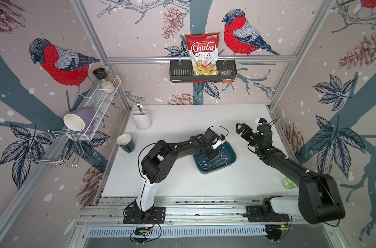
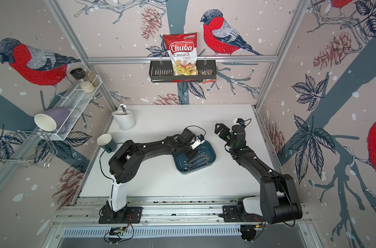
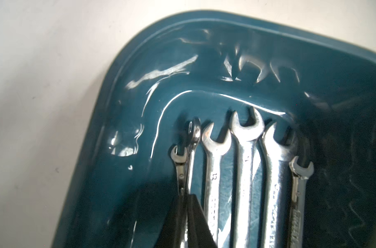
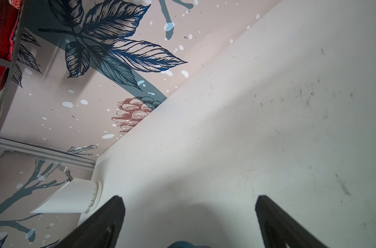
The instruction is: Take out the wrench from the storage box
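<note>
Several silver wrenches [image 3: 243, 177] lie side by side in the blue storage box [image 3: 113, 78], their open ends toward its far wall. At the left of the row, a small wrench [image 3: 179, 165] and one turned on its edge [image 3: 192, 153] lie close together. My left gripper is inside the box over these two, its fingertips together. The fingers cover part of both handles; no wrench shows clearly between them. My right gripper stands open and empty above the table, right of the box.
A green-and-white mug [image 1: 125, 143] and a white utensil holder [image 1: 141, 119] stand on the left of the table. At the right edge lies a green object [image 1: 289, 183]. The table in front of the box is clear.
</note>
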